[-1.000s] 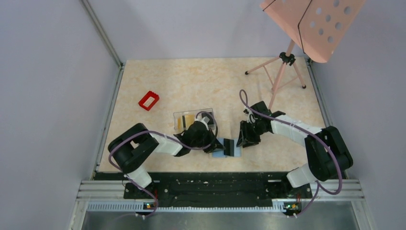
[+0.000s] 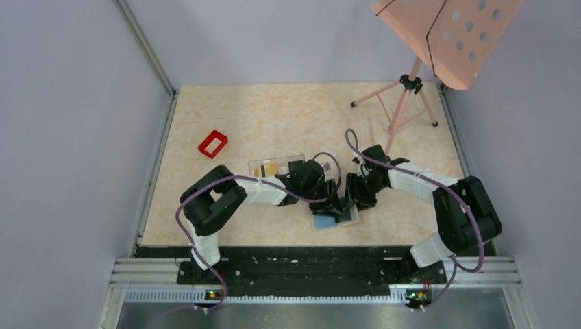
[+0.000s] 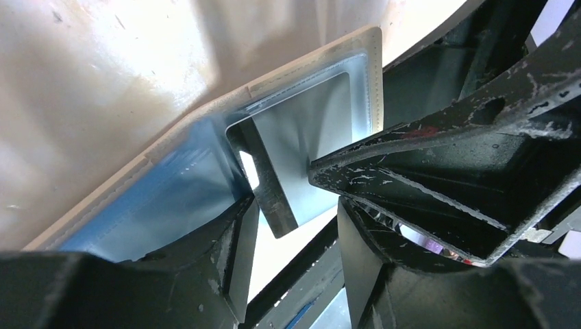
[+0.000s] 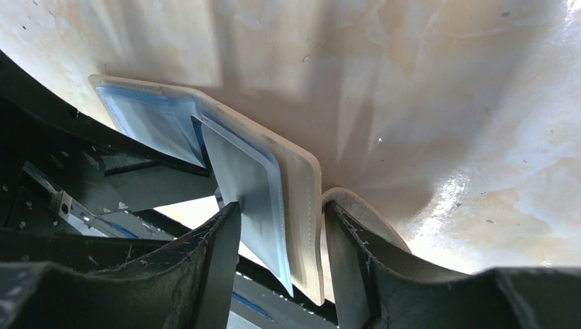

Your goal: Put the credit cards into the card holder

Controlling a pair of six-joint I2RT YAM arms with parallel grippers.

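The card holder (image 2: 325, 222), beige with blue clear sleeves, lies open near the table's front. A black card (image 3: 266, 177) sits mostly inside its right-hand sleeve (image 3: 308, 127), only a dark strip out at the sleeve's mouth. Over that strip my left gripper stands open, its fingers apart and nothing held between them. My right gripper is also open, fingers on either side of the holder's outer edge (image 4: 301, 205). In the top view both grippers crowd together and cover most of the holder's upper part.
Behind the left arm is a clear tray (image 2: 255, 163) with several cards. A red box (image 2: 213, 144) stands at the back left. The pink tripod stand (image 2: 410, 103) takes up the back right; the table's back middle is clear.
My left gripper has moved right. The card has gone deeper into the sleeve. The holder has shifted slightly right and turned.
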